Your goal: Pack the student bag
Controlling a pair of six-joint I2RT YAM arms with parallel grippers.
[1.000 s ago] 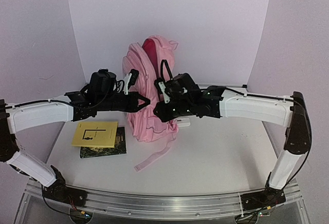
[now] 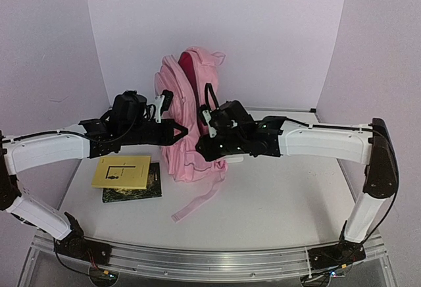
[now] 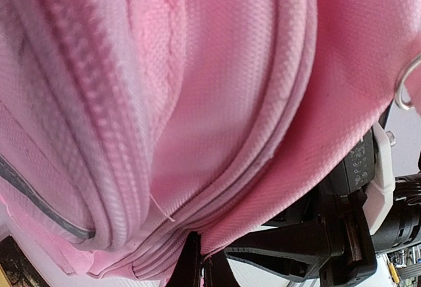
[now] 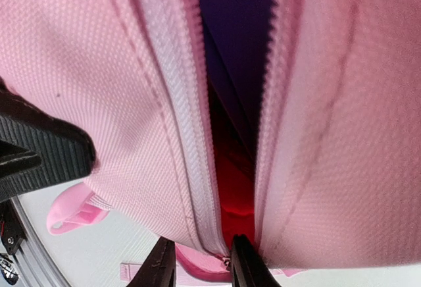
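The pink backpack (image 2: 176, 96) stands upright at the back of the table, its top parted to show a dark red inside. My left gripper (image 2: 186, 131) is at the bag's front; in the left wrist view its black fingers (image 3: 189, 260) are together on the pink fabric edge. Close to its right is my right gripper (image 2: 199, 147). In the right wrist view its fingers (image 4: 158, 260) stand apart at the lower end of the unzipped opening, with a small zipper pull (image 4: 227, 260) beside one fingertip. Purple and red surfaces show inside the opening (image 4: 233, 195).
A yellow book (image 2: 122, 172) lies on a dark-covered book (image 2: 148, 191) at the left. From the bag's bottom a pink strap (image 2: 197, 201) trails forward. A white object (image 2: 234, 158) sits partly hidden behind the right gripper. The table's right side is clear.
Both grippers and the upper part of the backpack have shifted slightly to the left. The books and the trailing strap stay put.
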